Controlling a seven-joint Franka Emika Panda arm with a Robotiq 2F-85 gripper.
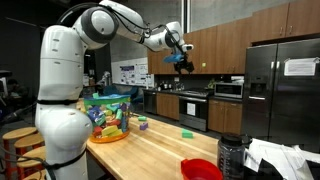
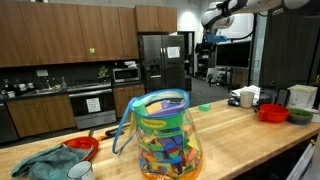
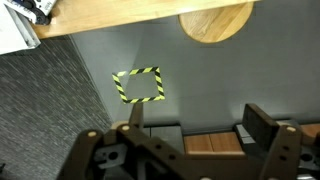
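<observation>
High above the wooden table, my gripper hangs at the end of the raised arm. It stands open, and nothing shows between its dark fingers in the wrist view. Below it there is grey floor with a yellow-black tape square, and the table's edge runs along the top. A green block lies on the tabletop, far beneath the gripper. Nearer the front is a red bowl. Colourful items fill a tall basket with a blue rim. A small purple thing sits beyond the basket.
A black canister stands beside white cloth or paper. Another red bowl, a teal cloth and a white mug occupy one table end. Round stools are by the table. Mid-table is mostly bare.
</observation>
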